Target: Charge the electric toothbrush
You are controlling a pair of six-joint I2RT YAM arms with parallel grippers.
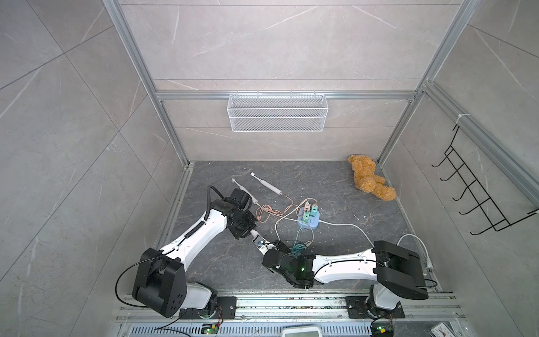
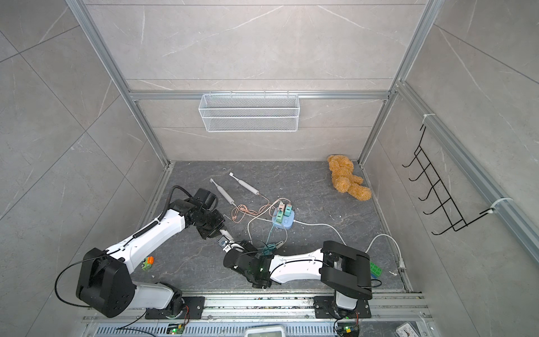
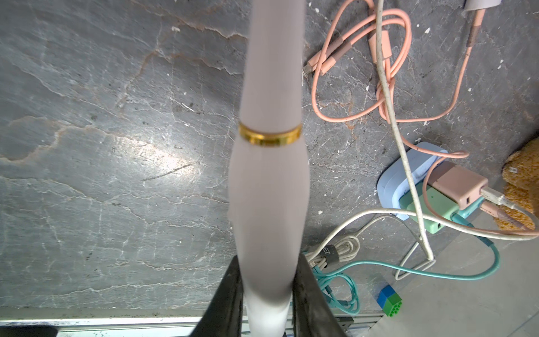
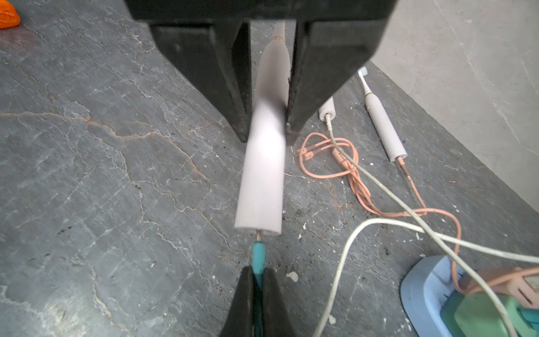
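A white electric toothbrush (image 3: 269, 202) with a gold ring is gripped near its base end by my left gripper, shut on it. In the right wrist view, the handle (image 4: 261, 174) slopes down from the left fingers (image 4: 216, 73), its flat end facing my right gripper. That gripper is shut on the teal cable's plug (image 4: 258, 255). The plug's thin metal tip meets the lower edge of the handle's end; how far it sits inside a port, I cannot tell. From above, both grippers face each other closely.
Two other toothbrushes (image 4: 385, 124) (image 1: 247, 191) lie farther back, with cables at their ends. Pink cable loops (image 3: 359, 112) and a blue power strip (image 1: 308, 219) with chargers lie to the right. A teddy bear (image 1: 370, 178) is at the back right.
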